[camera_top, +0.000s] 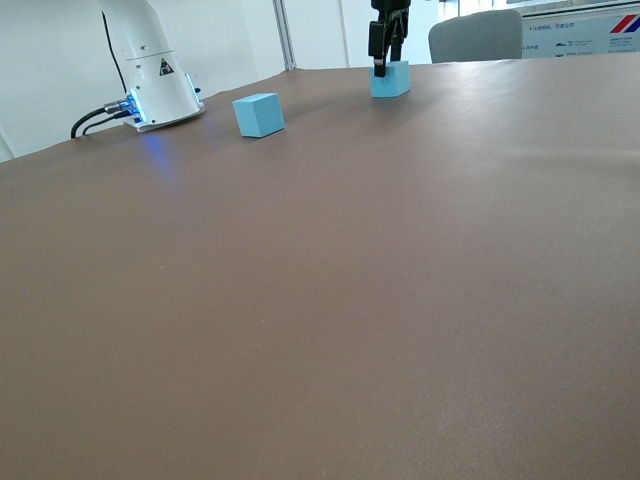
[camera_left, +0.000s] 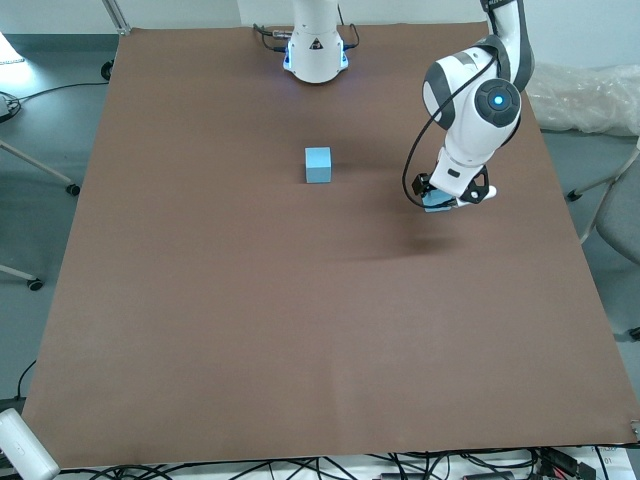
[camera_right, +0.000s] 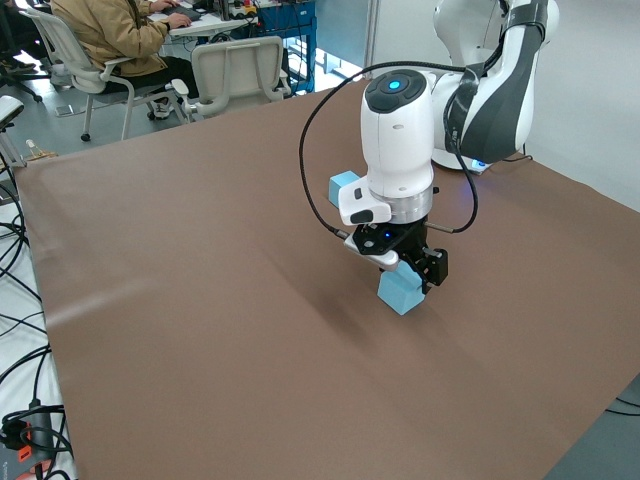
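Two light blue cubes are on the brown table. One cube (camera_left: 318, 165) (camera_top: 259, 116) (camera_right: 341, 184) sits alone near the middle, toward the robot base. The other cube (camera_top: 390, 84) (camera_right: 400, 292) is under my gripper (camera_top: 388, 62), which points down at it from the right side in the left view. The black fingers overlap this cube in the top view; whether they are shut on it I cannot tell.
The white robot base (camera_left: 316, 50) with cables stands at the back. The rest of the table (camera_left: 320, 330) is bare and open. Chairs and cable bundles lie beyond its edges.
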